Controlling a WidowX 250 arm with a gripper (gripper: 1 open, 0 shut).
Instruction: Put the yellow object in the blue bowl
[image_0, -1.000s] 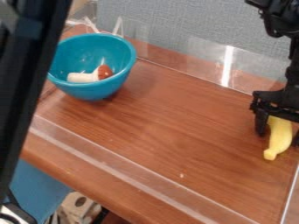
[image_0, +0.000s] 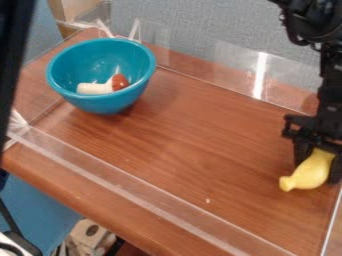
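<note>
A yellow object (image_0: 309, 172), rounded with a narrower knob at its lower left end, is at the right edge of the view, slanting down to the left. My black gripper (image_0: 321, 150) reaches down over its upper right end, the fingers close against it. That end is partly hidden, so how firmly the fingers bear on it does not show. Whether the object touches the table is also unclear. Far off at the upper left stands the blue bowl (image_0: 60, 75), upright, with a whitish piece (image_0: 95, 88) and a reddish piece (image_0: 119, 82) inside.
Between bowl and gripper the brown wooden table (image_0: 187, 140) is bare. A clear raised strip (image_0: 221, 75) runs along the back, before a grey wall. A dark blurred shape (image_0: 11, 60) covers the left edge of the view.
The yellow object has gone from nearly upright to slanted, and its knob now points lower left. My gripper has turned and sits slightly lower. The dark shape at left has shifted left.
</note>
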